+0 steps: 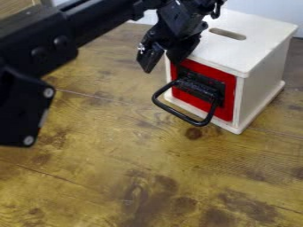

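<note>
A white box point(258, 53) stands on the wooden floor at the right, with a slot in its top. Its front is a red panel point(222, 74) holding a black perforated part with a black loop handle point(178, 111) that sticks out low toward the viewer. My black gripper point(166, 53) hangs open above the front edge of the box at its left corner, over the red panel and apart from the handle. The arm reaches in from the upper left.
The wooden floor point(130, 182) is clear across the front and left. A pale object edge shows at the top left corner, partly hidden by the arm.
</note>
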